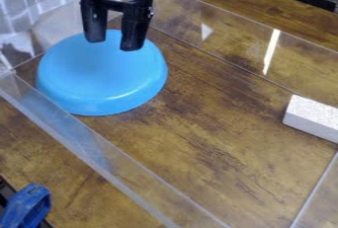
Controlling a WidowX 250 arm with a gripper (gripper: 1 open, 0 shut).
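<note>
A black gripper [114, 30] hangs over the back part of a round blue lid-like disc [102, 77] in the upper left, its two fingers spread apart with no object visible between them. Whether it touches the disc cannot be told.
A white block [311, 116] lies at the right edge. A blue object [23, 210] is at the lower left corner. Clear transparent walls border the wooden floor [211, 143], whose middle is free. A crumpled clear plastic or white surface fills the top left.
</note>
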